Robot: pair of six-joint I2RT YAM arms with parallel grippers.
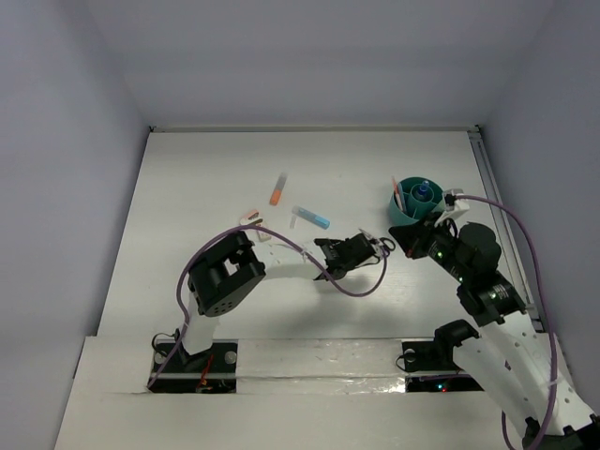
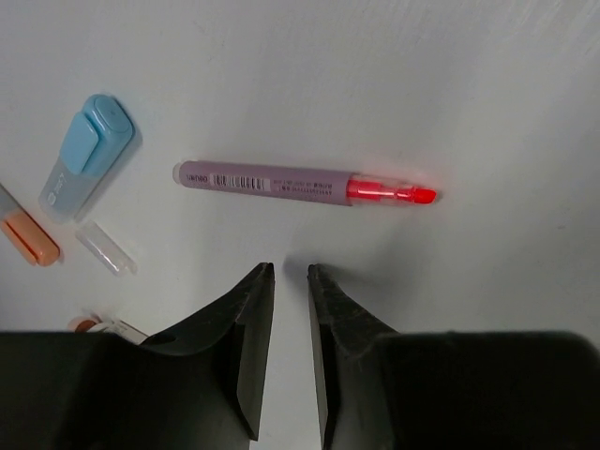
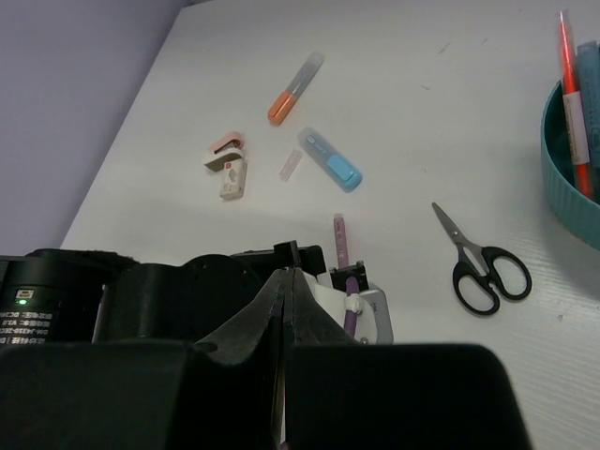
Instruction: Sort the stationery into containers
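Observation:
My left gripper hangs just short of an uncapped red highlighter (image 2: pixel 262 181); its fingertips are slightly apart, with nothing visible between them. Beyond lie a blue highlighter (image 2: pixel 87 155), a clear cap (image 2: pixel 105 247) and an orange highlighter (image 2: pixel 28 234). Scissors (image 3: pixel 478 272) rest near a teal pen container (image 3: pixel 567 206) holding pens. A white eraser (image 3: pixel 233 179) and pink stapler (image 3: pixel 225 150) sit to the left. My right gripper is shut and empty, left of and below the container in the top view.
The left arm spans the lower middle of the table (image 1: pixel 178 159). Walls surround the workspace. The back and left of the table are mostly clear.

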